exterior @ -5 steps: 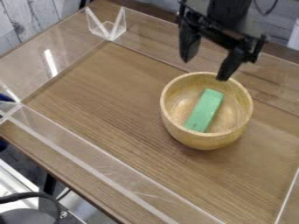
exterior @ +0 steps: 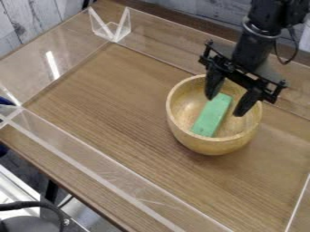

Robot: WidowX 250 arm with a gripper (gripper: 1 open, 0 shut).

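Observation:
A round tan bowl (exterior: 187, 127) sits right of centre on the wooden table, with a green oblong object (exterior: 212, 115) lying inside it. My black gripper (exterior: 237, 91) hangs low over the bowl's back part, its fingers spread apart above the green object and the rim. I see nothing held between them.
Bare table (exterior: 103, 91) fills the left and front. A small white wire-like holder (exterior: 109, 27) stands at the back left. A dark round item (exterior: 31, 217) is cut off at the bottom-left corner.
The gripper has moved down from higher above the bowl and now overlaps the bowl's back part. The bowl and green object look about the same.

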